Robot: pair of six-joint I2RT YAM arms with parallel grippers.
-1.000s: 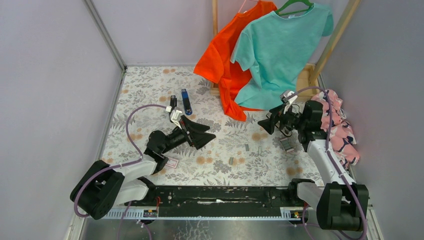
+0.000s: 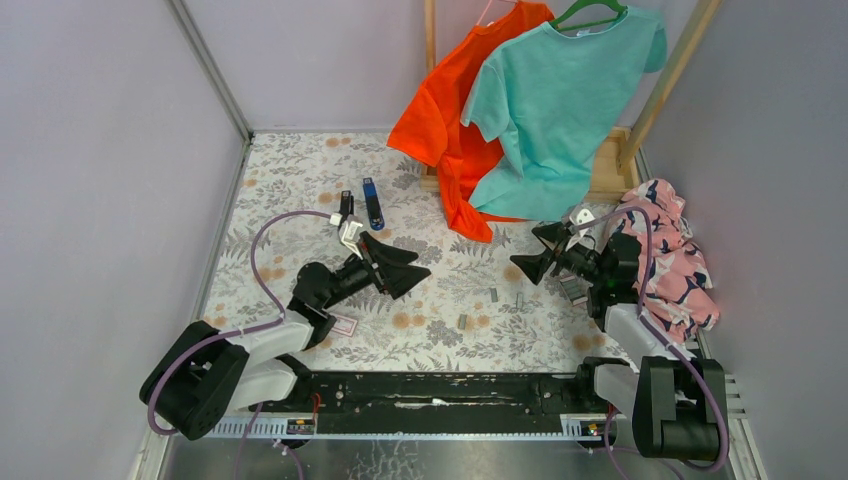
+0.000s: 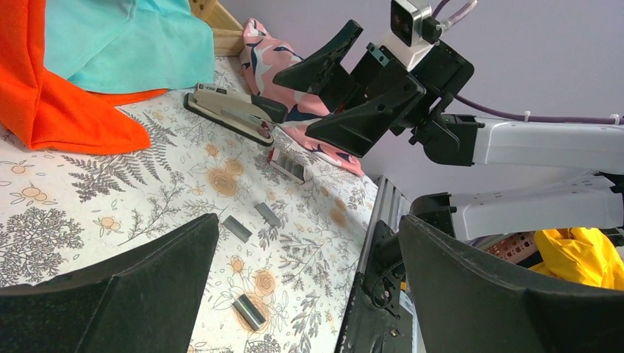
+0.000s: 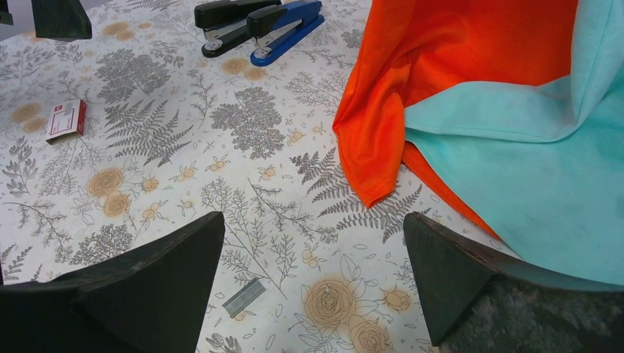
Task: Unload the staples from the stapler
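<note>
A grey-and-black stapler [image 3: 224,107] lies in the left wrist view beside the pink cloth, behind my right gripper [image 2: 524,268], which is open above the table. Blue [image 4: 287,40] and black [image 4: 224,26] staplers stand at the back left. My left gripper [image 2: 410,270] is open over the middle-left, nothing between its fingers. Loose staple strips [image 3: 249,311] lie on the front middle of the table, with a small red-and-white box [image 4: 66,121] at front left and an open box of staples [image 3: 287,167] near the right.
Orange [image 2: 445,110] and turquoise [image 2: 540,120] shirts hang at the back, their lower ends reaching the tabletop. A crumpled pink cloth [image 2: 665,270] fills the right edge. The patterned table's left part [image 2: 280,180] is mostly clear.
Since a second ago my right gripper has moved down and toward the front in the top view. The left arm looks unchanged.
</note>
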